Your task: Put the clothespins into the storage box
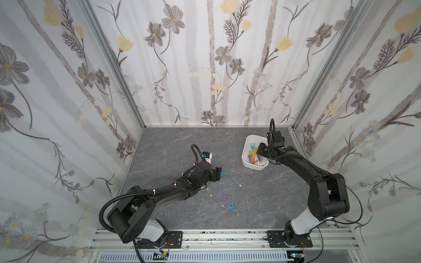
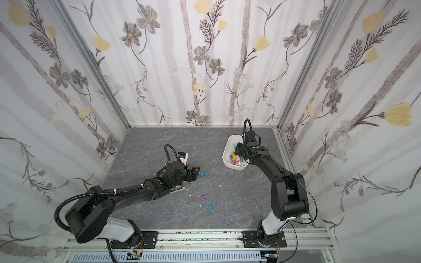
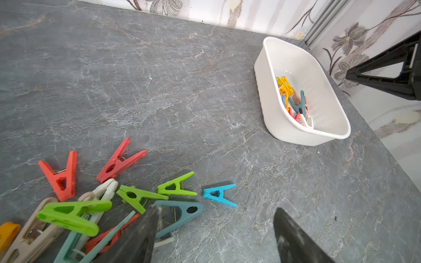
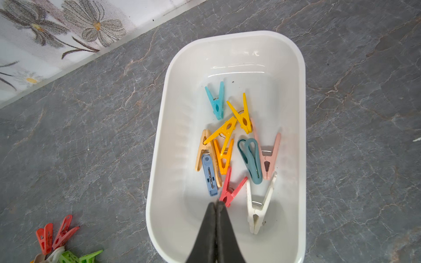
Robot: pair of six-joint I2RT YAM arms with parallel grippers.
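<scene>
My right gripper is over the white storage box (image 4: pixel 302 131), its fingertips together with nothing between them. In the box lie several clothespins, among them a cyan one (image 4: pixel 216 103), a red one (image 4: pixel 229 192) and a white one (image 4: pixel 255 214). Wide apart stand the fingers of my left gripper, empty, above the table beside the clothespin pile. A bright blue clothespin (image 3: pixel 214 195) lies at the pile's right edge, beyond the left gripper's gap. Nearer the front rest a purple clothespin (image 1: pixel 224 197) and a cyan clothespin (image 1: pixel 232 207), well away from the right gripper.
The pile holds red (image 3: pixel 63 176), green (image 3: pixel 177 185) and teal (image 3: pixel 182 214) clothespins, partly overlapping. Bare grey table (image 3: pixel 184 114) lies between pile and box. The patterned wall (image 1: pixel 210 65) closes off the back.
</scene>
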